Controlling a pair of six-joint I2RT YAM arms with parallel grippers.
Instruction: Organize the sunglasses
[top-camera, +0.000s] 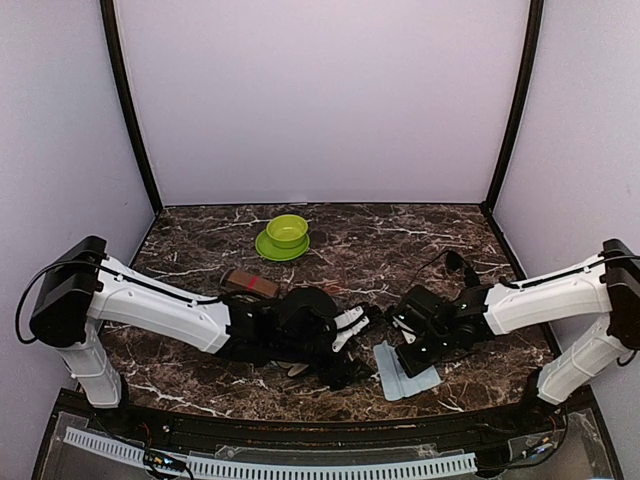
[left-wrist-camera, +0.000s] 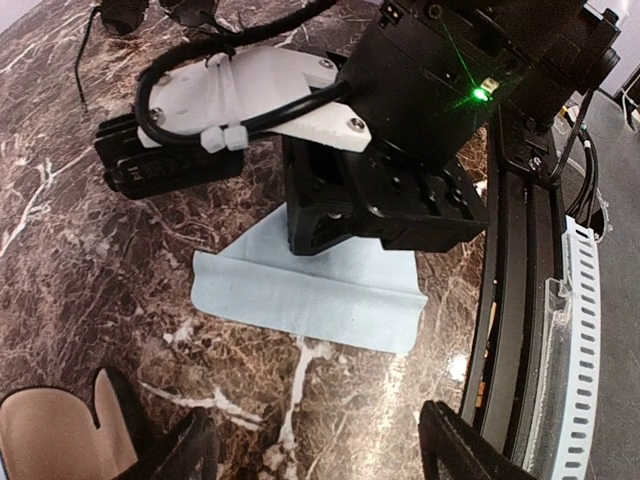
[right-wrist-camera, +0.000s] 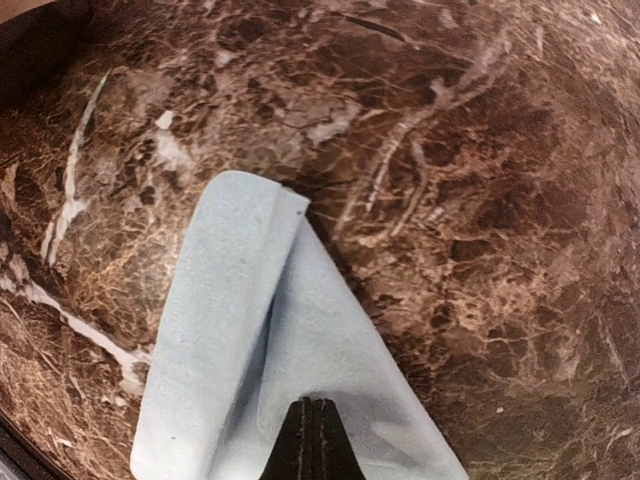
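A pale blue cloth (top-camera: 393, 378) (left-wrist-camera: 305, 310) (right-wrist-camera: 200, 320) lies at the front right, one side folded over in a strip. My right gripper is shut, its tips over the cloth's inner part, nothing visible between them. My left gripper (top-camera: 350, 370) stands open just left of the cloth, over bare marble, its fingertips at the bottom of the left wrist view. Dark sunglasses (top-camera: 455, 264) (left-wrist-camera: 190, 12) lie behind the right arm. A tan, dark-edged item (left-wrist-camera: 60, 430), perhaps a case, is beside the left gripper, partly out of view.
A green bowl (top-camera: 287, 229) on a green plate (top-camera: 275, 251) sits at the back centre-left. A brown box with a red stripe (top-camera: 250, 283) lies behind the left arm. The back of the table is mostly free; the front edge is close to the cloth.
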